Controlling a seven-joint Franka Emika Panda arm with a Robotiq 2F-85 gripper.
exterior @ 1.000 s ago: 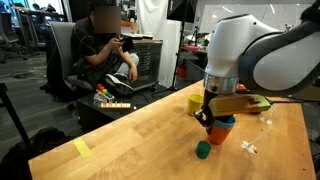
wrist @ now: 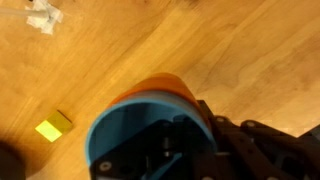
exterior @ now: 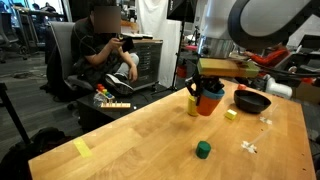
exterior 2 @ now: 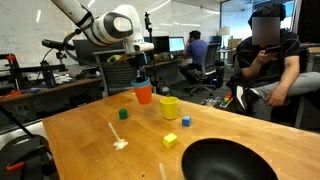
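An orange cup (exterior: 208, 104) hangs above the table, held by its upper part in my gripper (exterior: 205, 86), which is shut on it. In the wrist view a wide light-blue rim (wrist: 98, 130) fills the opening, with the orange wall (wrist: 150, 84) showing outside it. Whether the blue is a lining or a second cup nested inside, I cannot tell. The second exterior view shows the orange cup (exterior 2: 144, 96) roughly upright, clear of the wood. Dark fingers cover part of its rim.
A yellow cup (exterior 2: 170, 107), a yellow block (exterior 2: 169, 140), a blue block (exterior 2: 186, 121) and a small green object (exterior 2: 123, 114) stand on the table. A black pan (exterior 2: 225, 163) and a white tool (exterior 2: 117, 136) lie there too. One side of the table is bare wood (exterior: 130, 140).
My gripper has risen from near the tabletop with the cup, drifting slightly left in exterior view 1. The green object has stayed put.
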